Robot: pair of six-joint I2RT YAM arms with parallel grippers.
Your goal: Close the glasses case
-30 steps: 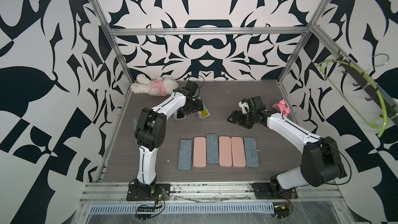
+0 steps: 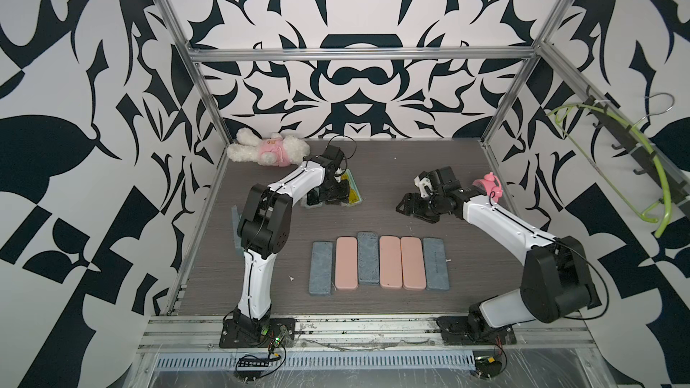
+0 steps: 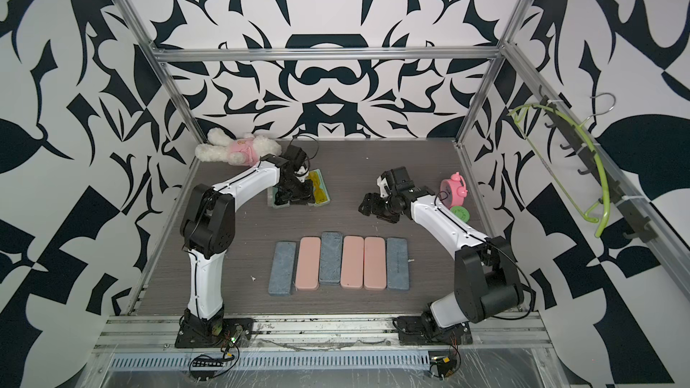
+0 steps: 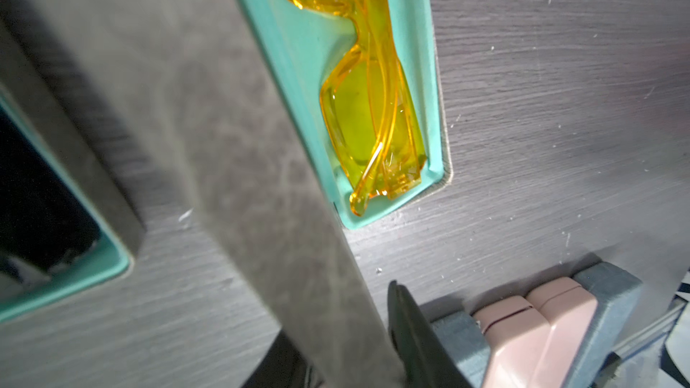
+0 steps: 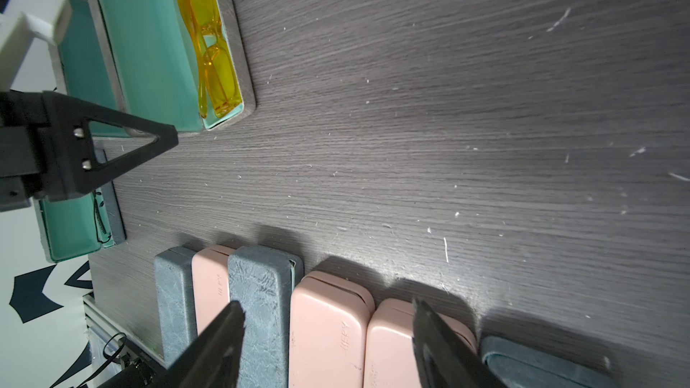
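The glasses case, grey outside and teal inside [image 5: 240,79], stands open with yellow glasses [image 4: 373,100] in its base. Its raised grey lid [image 4: 244,172] runs diagonally across the left wrist view. The lid's near end passes between the fingers of my left gripper. Whether both fingers press on it cannot be told. From the right wrist, one dark finger [image 5: 154,140] of the left gripper shows by the lid's teal inside [image 5: 143,36]. My right gripper hangs open and empty over the table, right of the case.
A second open teal case [image 4: 64,283] with dark contents lies left of the first. Grey and pink closed cases [image 2: 346,262] stand in a row in front. A plush toy [image 2: 269,149] lies at back left. The table's middle right holds a pink object and a round green one.
My left gripper has shifted slightly within the last second, staying at the case, and more of the yellow glasses shows beside it. The right arm has barely moved.
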